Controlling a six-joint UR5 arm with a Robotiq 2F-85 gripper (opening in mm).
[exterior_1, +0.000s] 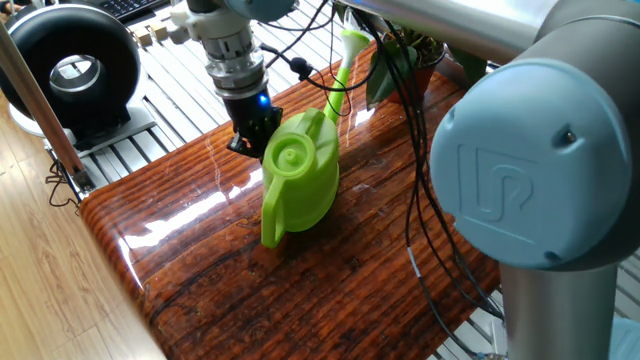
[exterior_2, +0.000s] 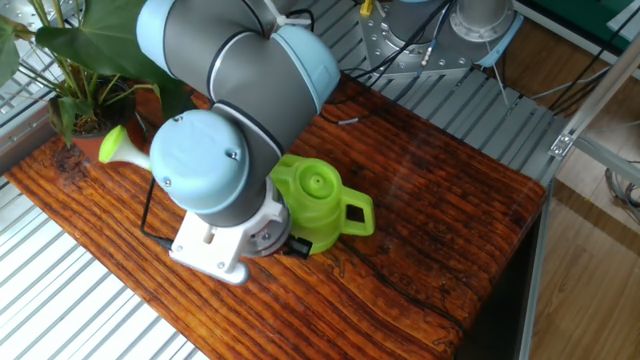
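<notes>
A lime-green watering can (exterior_1: 312, 185) stands on the glossy brown wooden table (exterior_1: 215, 280), its handle towards the near side and its spout towards the plant. My gripper (exterior_1: 256, 138) is black and points down against the can's left side in exterior view 1. Its fingers partly disappear behind the can, so whether they hold its wall or just touch it is unclear. In exterior view 2 the arm covers most of the gripper; a black part (exterior_2: 298, 247) of it shows beside the can's body (exterior_2: 318, 205).
A potted plant (exterior_2: 95, 110) stands close to the can's spout head (exterior_2: 122, 147), its leaves reaching over the table. Loose black cables (exterior_1: 412, 150) hang along the arm. The table's near part in exterior view 1 is clear.
</notes>
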